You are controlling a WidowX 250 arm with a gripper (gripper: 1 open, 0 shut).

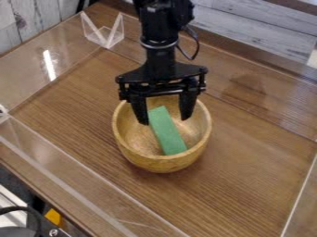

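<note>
A yellow-orange bowl (162, 157) sits on the wooden table, with a green rectangular block (166, 131) lying inside it, long side running front to back. My black gripper (160, 100) hangs open over the back part of the bowl, its two fingers reaching down on either side near the rim. Nothing shows held between them; whether the fingertips touch the bowl or block I cannot tell.
The wooden table (247, 185) is clear around the bowl. A clear plastic V-shaped piece (107, 32) stands at the back left, and pale boards line the back. A dark cable lies at the front-left corner.
</note>
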